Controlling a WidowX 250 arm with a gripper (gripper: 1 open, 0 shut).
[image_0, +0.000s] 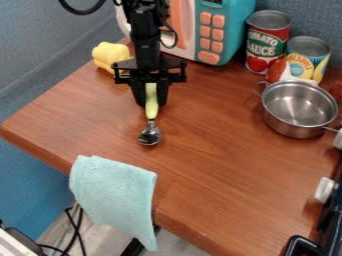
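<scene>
The black gripper is lowered at the upper middle of the wooden table, around the pale yellow handle of a spoon whose metal head points toward the front. Whether the fingers press on the handle is hard to tell.
A steel pot, cans and a toy microwave stand at the back right. A yellow object lies behind the arm. A light blue cloth hangs over the front left edge. The table's middle is clear.
</scene>
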